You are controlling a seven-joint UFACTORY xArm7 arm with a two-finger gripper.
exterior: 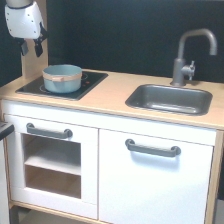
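Note:
Up in the far left corner hangs my gripper (31, 47), a white body with two dark fingers pointing down. The fingers stand apart with nothing visible between them, so it looks open. Below it and a little to the right, a blue-grey pot (63, 86) rests on the dark stovetop (94, 79). A tan strip (64, 77) shows at the pot's near rim; whether it is a handle or something else is unclear. The gripper is clear of the pot. The pot's inside is mostly hidden.
A grey metal sink (170, 98) with a tall curved faucet (181, 62) takes up the counter's right side. Bare wooden counter (115, 95) lies between stove and sink. Below are a white door with a grey handle (153, 148) and a windowed compartment (53, 165). A dark wall stands behind.

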